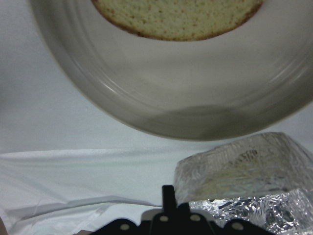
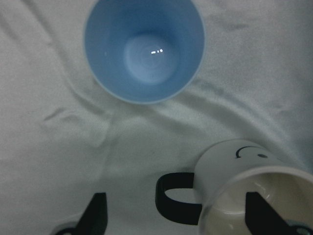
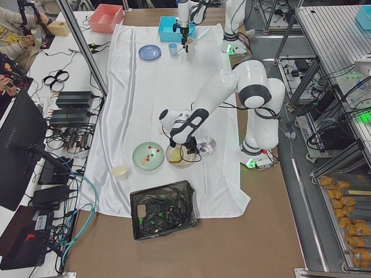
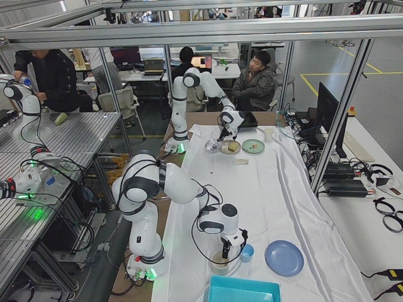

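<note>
My left gripper is low by the beige plate (image 4: 230,153) holding a flat bread round (image 1: 176,19); crumpled foil (image 1: 239,171) lies against its fingers. Crumpled foil (image 3: 206,145) is held in my left gripper beside the plate. My right gripper stands open over a white mug (image 2: 230,156) with a black handle, one finger above the mug's mouth. A light blue cup (image 2: 144,54) stands beside it.
A green plate (image 3: 148,164) with small pieces, a pale cup (image 3: 119,172) and a black crate (image 3: 162,227) are at the near end. A blue plate (image 4: 284,258) and turquoise tray (image 4: 244,292) are at the far end.
</note>
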